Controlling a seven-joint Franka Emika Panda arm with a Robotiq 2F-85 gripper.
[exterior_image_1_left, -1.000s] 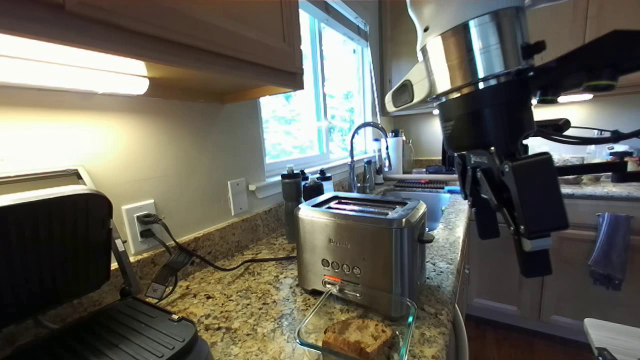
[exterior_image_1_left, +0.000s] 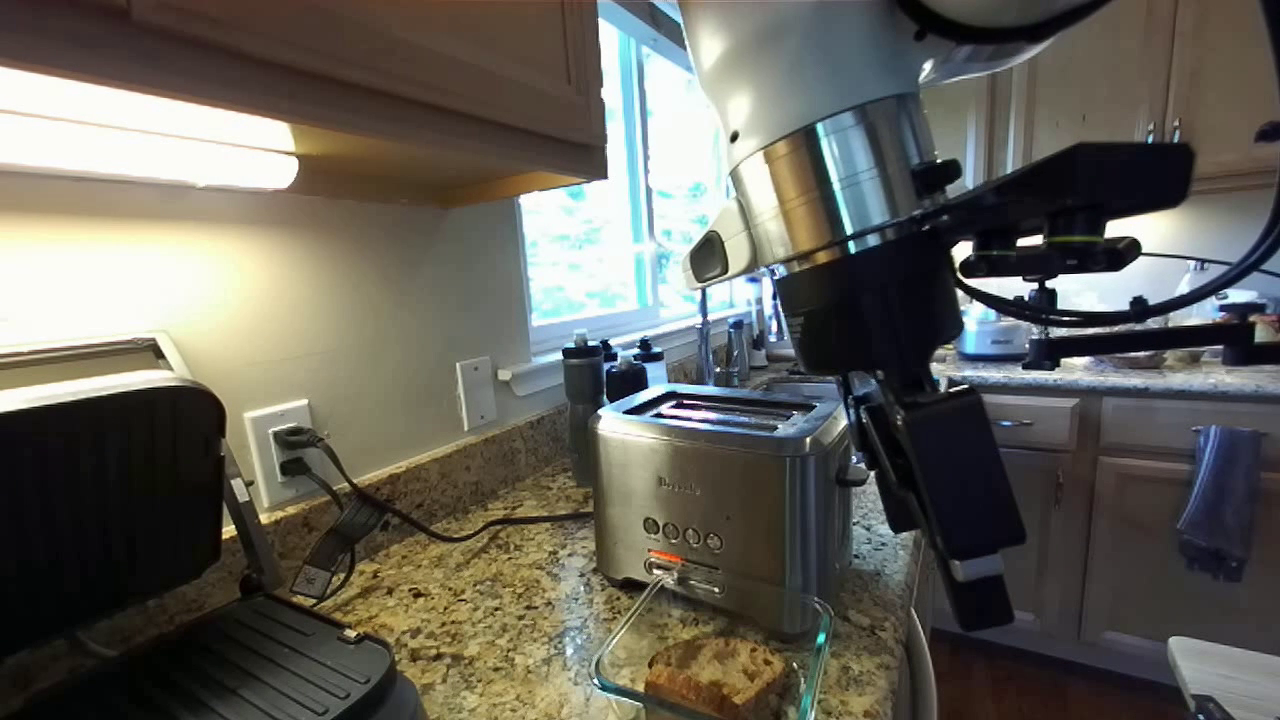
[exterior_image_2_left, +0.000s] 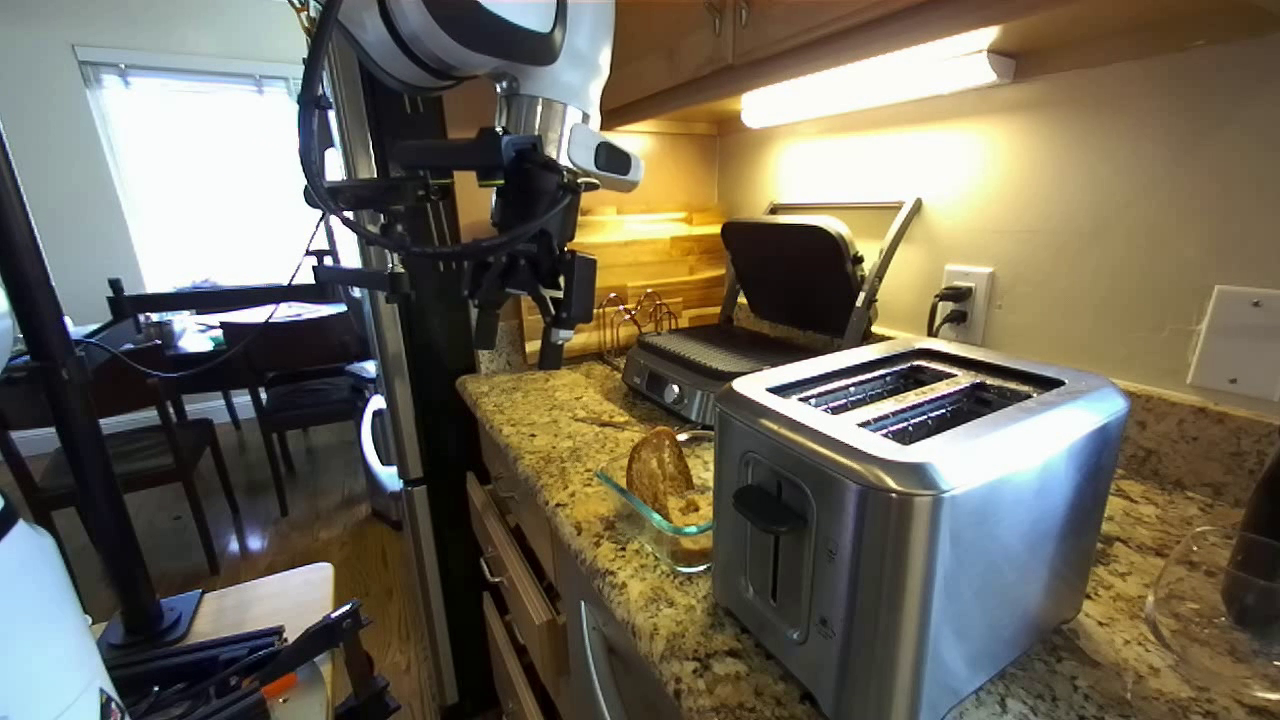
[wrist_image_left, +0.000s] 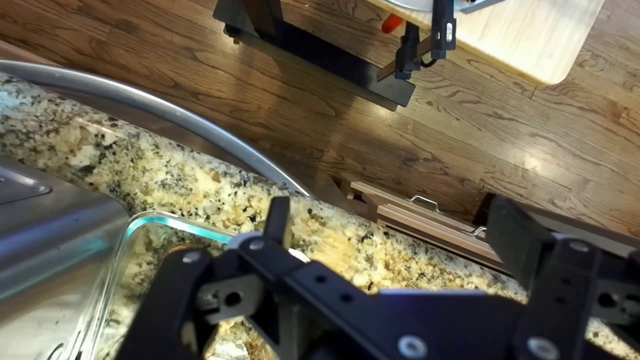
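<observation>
My gripper (exterior_image_1_left: 942, 564) hangs in the air, open, with nothing between its fingers; in exterior view 2 the gripper (exterior_image_2_left: 518, 342) is above the counter's front edge. A clear glass dish (exterior_image_1_left: 824, 648) stands on the counter beside the steel toaster (exterior_image_1_left: 708, 498). In it a slice of brown bread (exterior_image_2_left: 657, 468) leans tilted. The toaster (exterior_image_2_left: 1020, 540) has two slots, and no bread shows in them. In the wrist view the dish's rim (wrist_image_left: 174, 221) lies at lower left, and my own finger parts hide most of the bread.
A grill press (exterior_image_2_left: 792, 276) stands open at the back of the counter, beyond the dish. A power cord (exterior_image_1_left: 480, 528) runs from the toaster to the wall outlet. Bottles (exterior_image_1_left: 584, 396) stand behind the toaster. Below the counter, a drawer (exterior_image_2_left: 522, 576) juts out.
The arm has moved left and lower in exterior view 1 and tilted, so the gripper is closer to the toaster and dish. The bread, dish and toaster have not moved.
</observation>
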